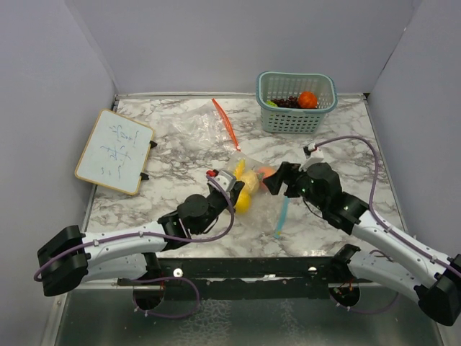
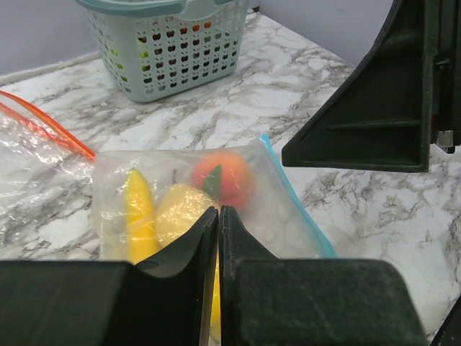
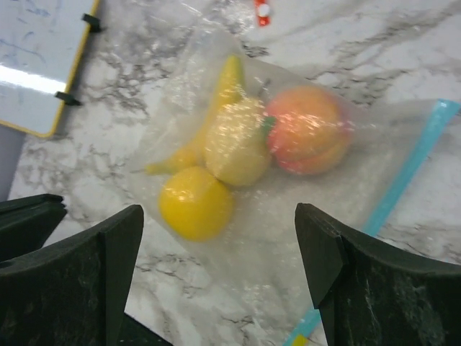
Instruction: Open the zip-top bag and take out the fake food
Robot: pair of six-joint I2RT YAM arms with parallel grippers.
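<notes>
The clear zip bag (image 3: 259, 238) with a blue zip strip (image 3: 396, 180) lies in the centre, holding a banana (image 2: 139, 209), a yellow pear-like fruit (image 3: 234, 144), a lemon (image 3: 194, 203) and a peach (image 3: 310, 130). My left gripper (image 1: 232, 189) is at the bag's left side; its fingers meet over the bag in its wrist view, and whether anything is between them is hidden. My right gripper (image 1: 281, 180) stands open above the bag's right side, nothing between its fingers.
A basket (image 1: 295, 122) with fruit stands back right. Another empty bag with an orange zip (image 1: 225, 119) lies behind, a whiteboard (image 1: 115, 151) at left. The front right surface is clear.
</notes>
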